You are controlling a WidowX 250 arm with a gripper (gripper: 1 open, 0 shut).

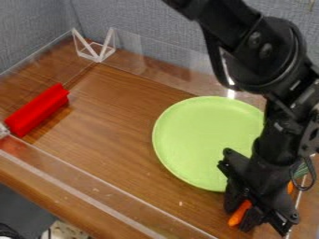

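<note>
My black gripper (256, 210) is low at the front right of the table, just in front of the green plate (193, 140). An orange carrot (240, 215) is at its fingers, partly hidden by them; whether they are closed on it I cannot tell. The plate is empty where visible, its right part behind the arm.
A red block (37, 107) lies at the left edge of the wooden table (112, 112). A clear plastic bracket (93, 47) stands at the back left. Clear strips run along the table's edges. The middle left of the table is free.
</note>
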